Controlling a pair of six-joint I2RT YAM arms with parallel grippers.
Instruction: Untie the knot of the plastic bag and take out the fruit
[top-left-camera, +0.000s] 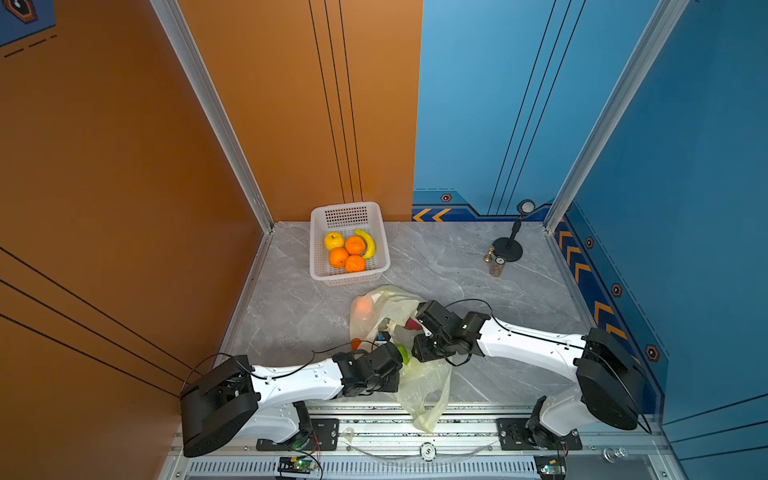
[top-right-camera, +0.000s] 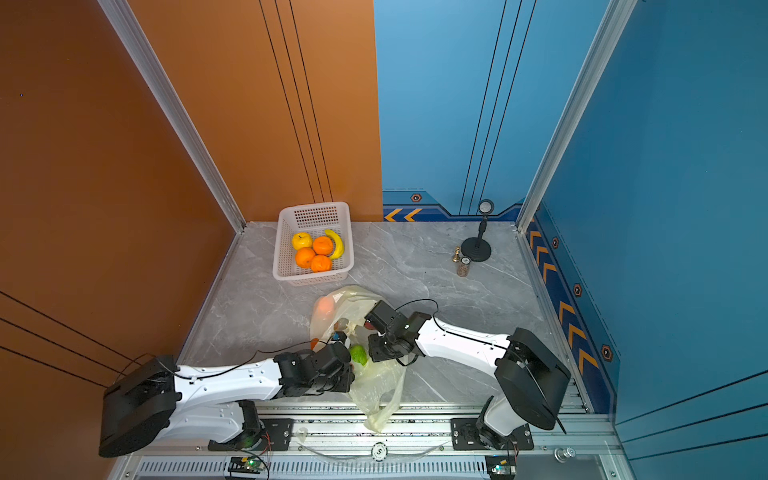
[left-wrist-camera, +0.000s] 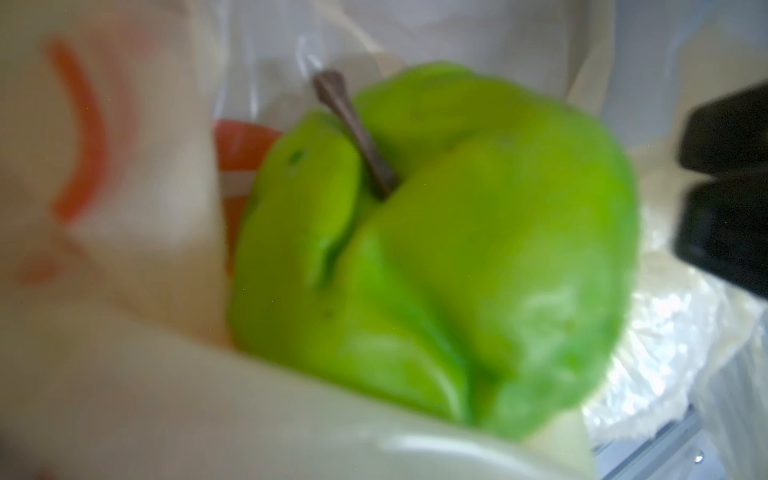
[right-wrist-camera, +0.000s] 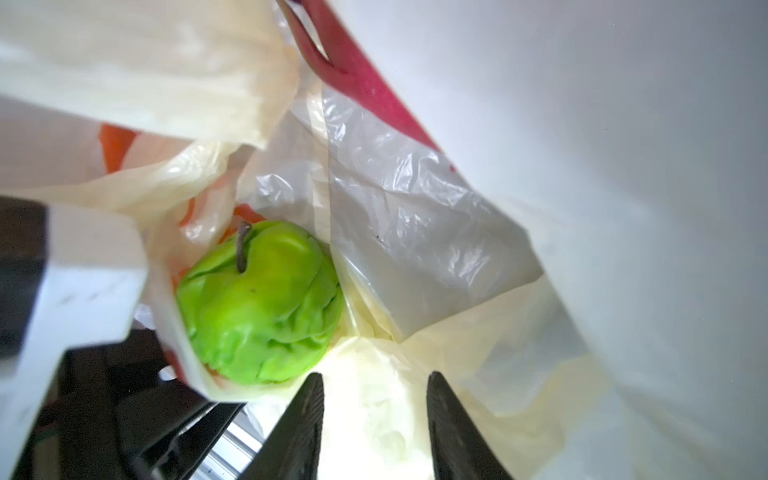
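Note:
The translucent plastic bag (top-left-camera: 424, 392) lies opened out at the front of the table. A green fruit with a brown stem sits inside it, filling the left wrist view. My left gripper (top-right-camera: 340, 360) is at the bag's left front, beside that fruit; whether it is open or shut is hard to see. My right gripper is over the bag to the fruit's right, fingers apart with only bag film behind the gap. Red and orange shapes show through the film.
A white basket (top-left-camera: 349, 209) at the back holds several fruits. A black stand (top-left-camera: 508, 248) and small jars (top-left-camera: 497, 267) stand at the back right. The table's sides are clear.

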